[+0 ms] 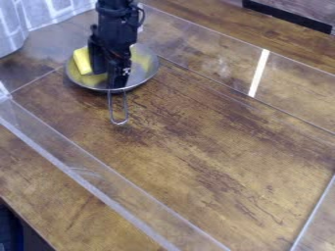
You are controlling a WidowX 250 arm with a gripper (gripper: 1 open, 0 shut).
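Note:
A grey metal pan (144,74) with a wire handle pointing toward the front sits at the upper left of the wooden table, with a yellow block (82,61) at its left side. My black gripper (109,69) is down inside the pan, just right of the block. It is open; whether it touches the block is hard to tell, as the gripper hides part of the pan.
Most of the wooden table (197,167) to the right and front is clear. A clear plastic strip runs along the left side, and a crumpled white object (20,25) lies at the top left corner.

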